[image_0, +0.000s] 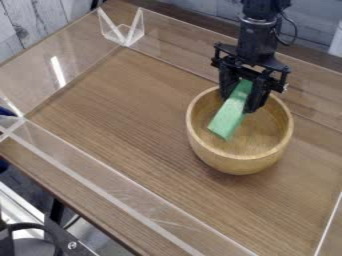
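My black gripper (250, 77) hangs over a round wooden bowl (265, 147) at the right of the camera view, shut on a mint-green elongated object (231, 114). The object slants down from the fingers into the bowl, its lower end near the bowl's inner middle. The fingertips are partly hard to make out against the object's upper end.
The wooden table (107, 110) is clear to the left and front. A clear, V-shaped plastic piece (122, 27) stands at the back left. A black cable-like shape (27, 235) is at the bottom-left edge.
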